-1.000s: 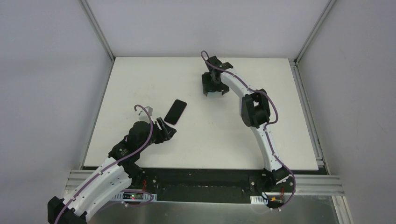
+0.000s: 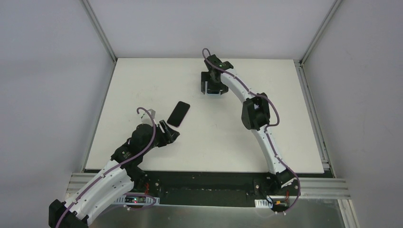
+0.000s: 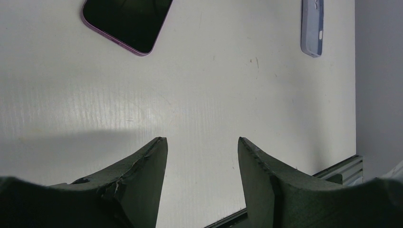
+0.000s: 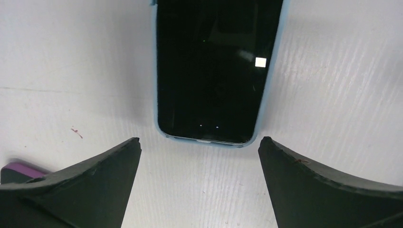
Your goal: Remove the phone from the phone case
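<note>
In the right wrist view a phone (image 4: 214, 71) lies face up in a light blue case (image 4: 267, 85) on the white table. My right gripper is open over the case's near end, its fingers either side of that end, not touching visibly. In the top view that gripper (image 2: 214, 90) covers much of the phone at the back centre. My left gripper stands open, with nothing between its fingers, at the front left beside a second, dark phone (image 2: 178, 114) with a pinkish rim.
The white table (image 2: 218, 137) is mostly clear. In the left wrist view a pale blue phone-like object (image 3: 311, 28) lies near the table's edge. Walls bound the table at the back and both sides.
My right gripper and arm have shifted slightly to the left in the top view over the last second. The left arm looks almost unchanged.
</note>
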